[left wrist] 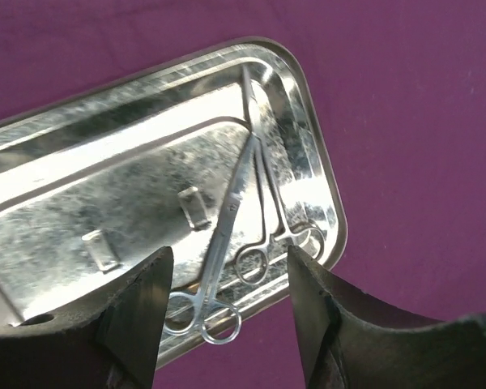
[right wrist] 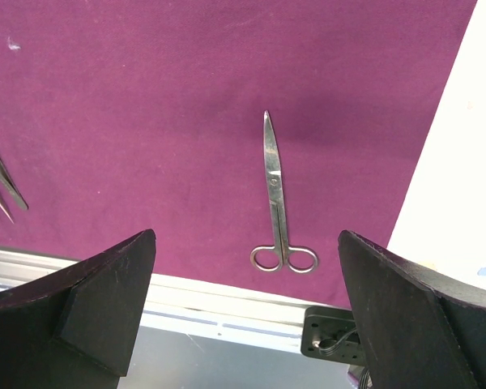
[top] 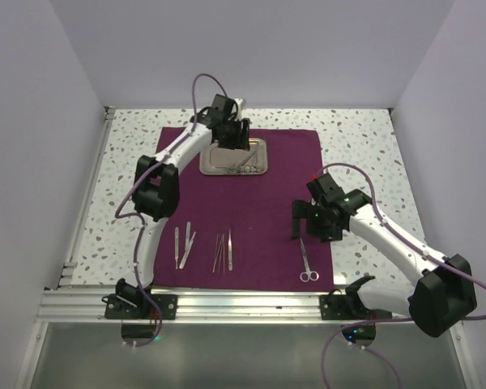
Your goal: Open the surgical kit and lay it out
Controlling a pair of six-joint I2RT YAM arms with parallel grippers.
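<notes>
At the back of the cloth lies the metal tray (top: 209,159). Two ring-handled instruments remain visible inside it: a long one (left wrist: 227,219) and a slimmer one (left wrist: 263,190), lying close together near the tray's end, the long one's tip by the slimmer one's joint. Above them hovers my left gripper, open, its fingers spread on either side of the handle area without touching. Over the cloth's front right, my right gripper is also open and empty. Below it, one pair of scissors (right wrist: 277,194) rests flat on the cloth, rings towards the front edge.
Several slim instruments lie in a loose row on the front left of the purple cloth (top: 263,219), among them tweezers (top: 230,250) and a straight handle (top: 176,247). The cloth's middle is bare. A pale rail (top: 227,301) borders the table's front.
</notes>
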